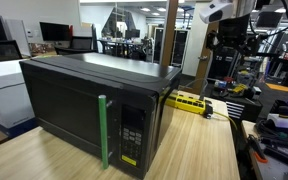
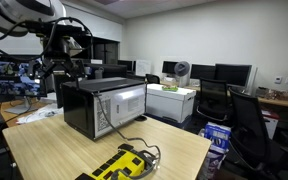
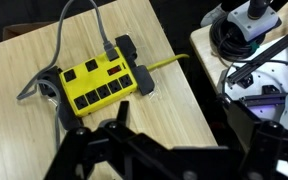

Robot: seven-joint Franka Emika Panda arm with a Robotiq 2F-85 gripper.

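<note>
A black microwave (image 1: 94,100) with a green strip (image 1: 103,130) as handle stands on the wooden table, its door shut. Its side and back show in the second exterior view, where the microwave (image 2: 82,112) is near the table's left. High over the table, clear of the microwave, my gripper is open with nothing between its fingers. Below it in the wrist view lies a yellow power strip (image 3: 97,80) with black plugs and cables.
A bare stretch of table (image 1: 199,145) lies right of the microwave. White boxes (image 1: 6,92) are stacked behind at the left. Beyond the table's edge, a coiled black cable (image 3: 229,40) and a white tray of parts (image 3: 279,75) show in the wrist view.
</note>
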